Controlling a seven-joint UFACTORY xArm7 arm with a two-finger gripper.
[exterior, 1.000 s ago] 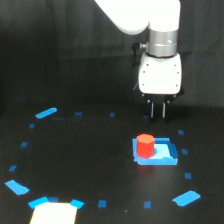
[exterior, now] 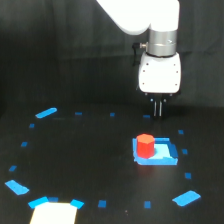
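Observation:
A small red-orange block (exterior: 146,146) with a six-sided outline is in the left part of a light-blue tray (exterior: 160,161), in the right half of the camera view. My gripper (exterior: 157,108) hangs pointing down, higher in the picture than the tray and clear of the block. Its two dark fingers stand close together, and nothing shows between them.
Blue tape strips (exterior: 186,198) and small blue marks lie around the dark table (exterior: 90,150). At the front left edge is a pale block-like object (exterior: 53,213), cut off by the frame. Most of the table's middle is clear.
My gripper's fingers have come together from a wider gap. The arm is in almost the same place, and the red-orange block and tray have not moved.

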